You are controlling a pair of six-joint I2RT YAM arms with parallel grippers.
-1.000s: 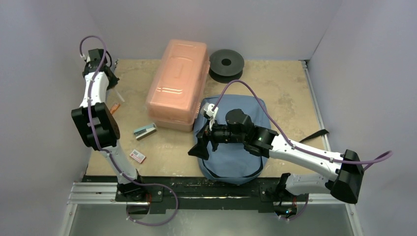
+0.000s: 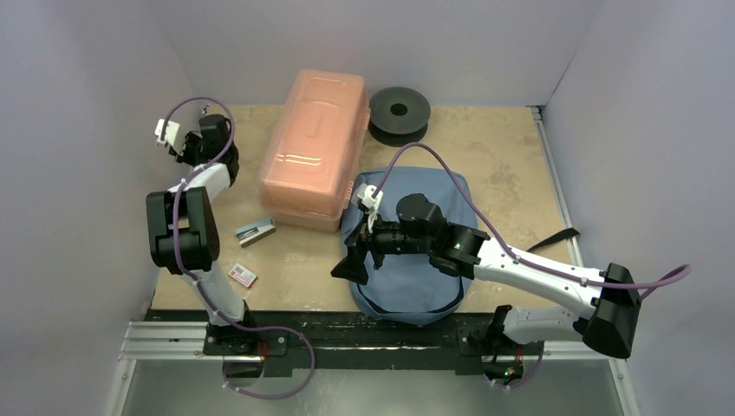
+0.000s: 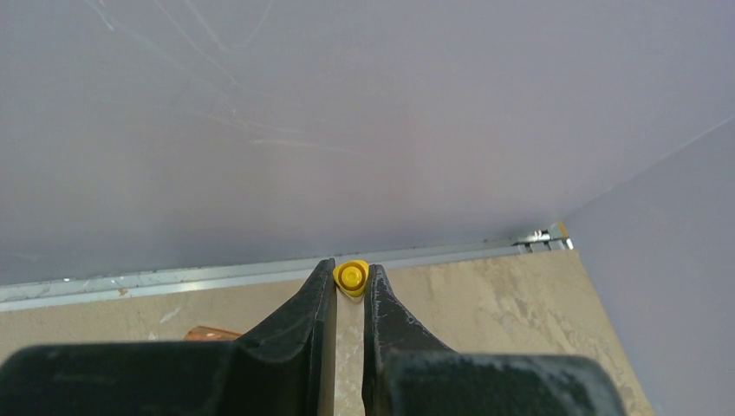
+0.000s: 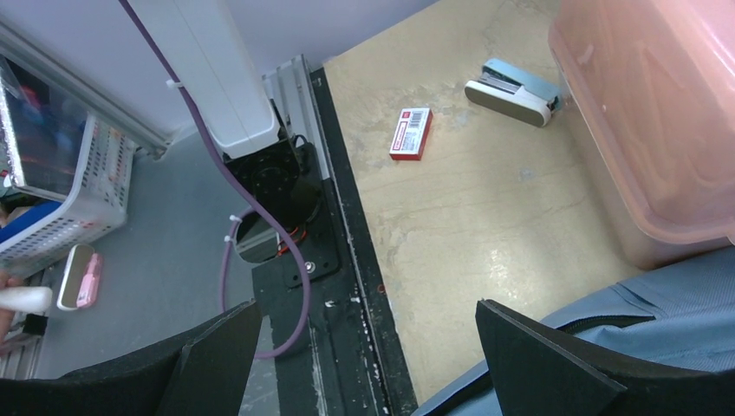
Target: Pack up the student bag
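My left gripper is shut on a slim pen-like item with a yellow end (image 3: 352, 276); most of its length is hidden between the fingers. In the top view the left arm is over the far-left table and its fingertips cannot be made out. The blue student bag (image 2: 407, 290) lies flat at the front centre, with its dark zip along the near edge. Over it hangs my right gripper, open and empty. A blue-and-white stapler (image 2: 256, 231) and a small red-and-white box (image 2: 243, 275) lie to the bag's left.
A large pink translucent box (image 2: 316, 147) stands left of centre, close to the bag. Behind the bag is a black spool (image 2: 399, 113). An orange item (image 3: 211, 333) shows partly beside the left fingers. The table's far right is mostly clear.
The left arm has swung right and slightly nearer, away from the far-left corner. The white stick visible earlier and the orange item are now hidden in the top view. The right arm stayed still.
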